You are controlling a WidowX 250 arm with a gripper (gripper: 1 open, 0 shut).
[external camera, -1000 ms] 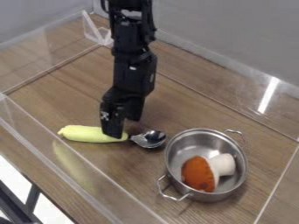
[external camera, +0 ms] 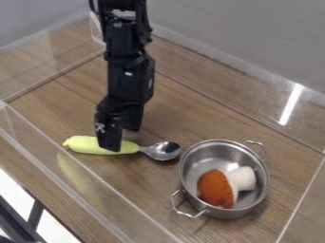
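Observation:
My black gripper is lowered over a pale yellow-green spoon handle or vegetable-like object lying on the wooden table, its fingertips at that object's upper side. Whether the fingers are open or closed on it is hard to see. A metal spoon lies just to the right of the yellow object, beside the gripper.
A steel pot with two handles stands at the right, holding a toy mushroom with an orange cap and a white stem. Clear panels border the wooden table; free wood lies behind and left of the gripper.
My gripper has shifted slightly left along the yellow object. The pot and its contents have not visibly moved.

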